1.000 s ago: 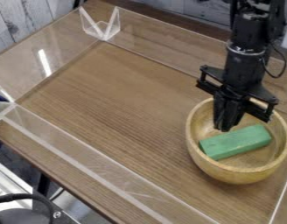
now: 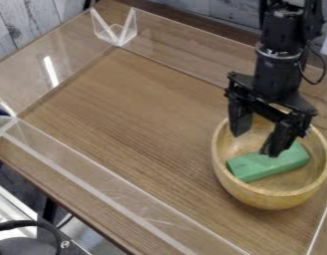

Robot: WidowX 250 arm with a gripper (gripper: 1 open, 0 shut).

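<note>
My black gripper [image 2: 270, 126] hangs at the upper right over a round wooden bowl [image 2: 235, 184], its fingers spread open and reaching down to the bowl's back part. In the front of the bowl lies a green block [image 2: 259, 164], lengthwise from lower left to upper right. I see nothing held between the fingers. Whether the fingertips touch the bowl is hard to tell.
A wooden table [image 2: 107, 120] fills most of the view, with clear room left of the bowl. A clear plastic V-shaped piece sits at the back left. A black cable [image 2: 20, 227] lies at the lower left, off the table.
The gripper's fingers have spread wider apart over the last second. The bowl and green block look nearly unmoved.
</note>
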